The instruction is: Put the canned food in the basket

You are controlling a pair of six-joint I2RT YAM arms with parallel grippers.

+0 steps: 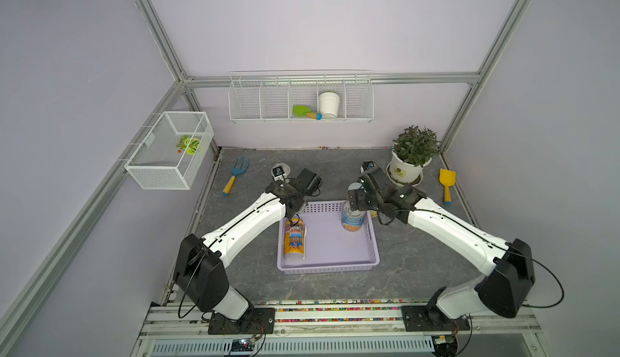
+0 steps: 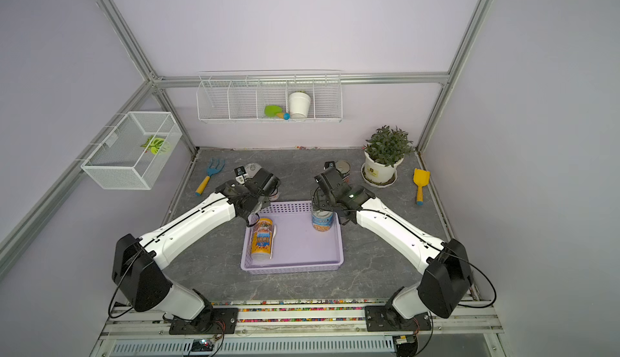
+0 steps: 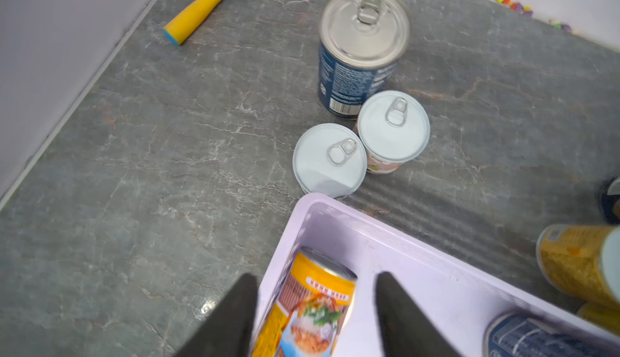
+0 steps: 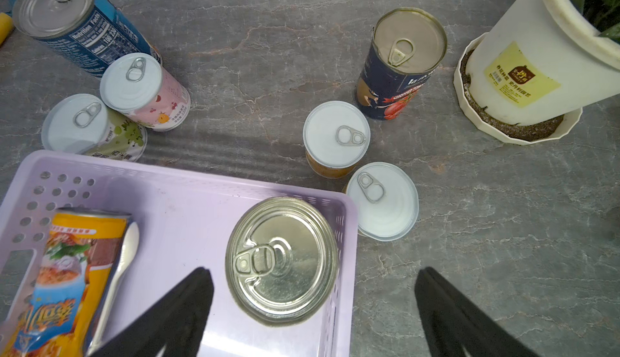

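A yellow-orange can (image 3: 313, 305) lies on its side at the left of the lilac basket (image 1: 329, 250), below the fingertips of my left gripper, which is partly open. A tall can (image 4: 281, 260) stands in the basket's back right corner, below my open right gripper. Outside, behind the basket, stand a blue can (image 3: 352, 82), two small white-lidded cans (image 3: 329, 156) at the left, and a navy can (image 4: 394, 92) with two more white-lidded cans (image 4: 335, 134) at the right.
A potted plant (image 1: 407, 169) stands at the back right. A blue fork (image 1: 235, 173) and a yellow scoop (image 1: 447, 182) lie at the sides. A white spoon (image 4: 122, 260) lies beside the orange can. The basket's middle is clear.
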